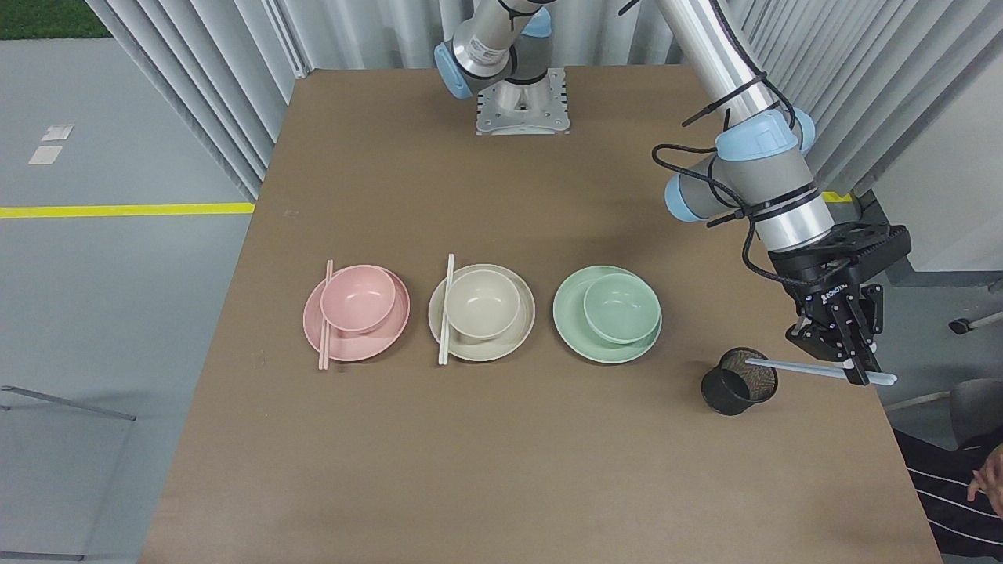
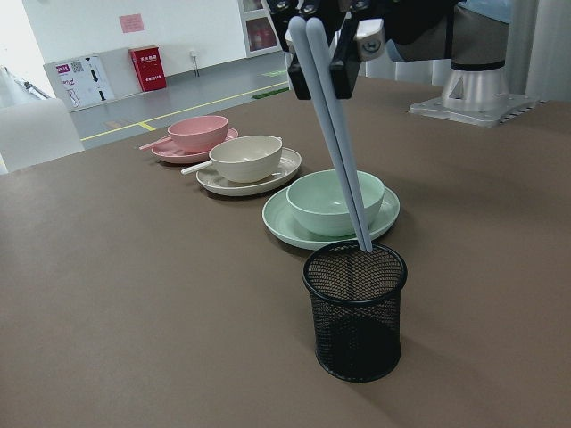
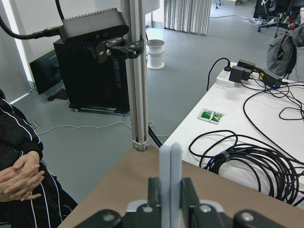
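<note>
My gripper [image 1: 846, 362] is shut on a pair of pale grey-blue chopsticks [image 1: 799, 366], held at the table's right side. In the left view they slant down, their lower tips at the rim of a black mesh cup [image 2: 355, 339]; whether they touch it is unclear. A green bowl [image 1: 621, 302] on a green plate, a cream bowl [image 1: 482, 302] on a plate with white chopsticks [image 1: 444, 334], and a pink bowl [image 1: 358, 296] on a plate with pink chopsticks [image 1: 324, 343] stand in a row.
The front and back of the brown table [image 1: 470, 451] are clear. My own arm's base [image 1: 522, 117] is at the back. A person's hands [image 3: 21, 175] are just past the right edge, near a white table with cable coils [image 3: 247, 161].
</note>
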